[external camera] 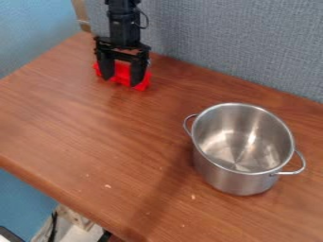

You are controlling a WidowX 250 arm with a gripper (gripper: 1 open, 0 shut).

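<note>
My black gripper [120, 64] is open at the back left of the wooden table [113, 161], its two fingers hanging down over a red object [139, 83] that lies flat near the back edge. The gripper hides the middle of the red object, and I cannot tell whether the fingers touch it. A steel pot [237, 156] with two side handles stands upright on the right part of the table.
A grey padded wall [240, 47] runs behind the table, close to the gripper. Blue surfaces lie off the table's left edge. The middle and front left of the table are clear.
</note>
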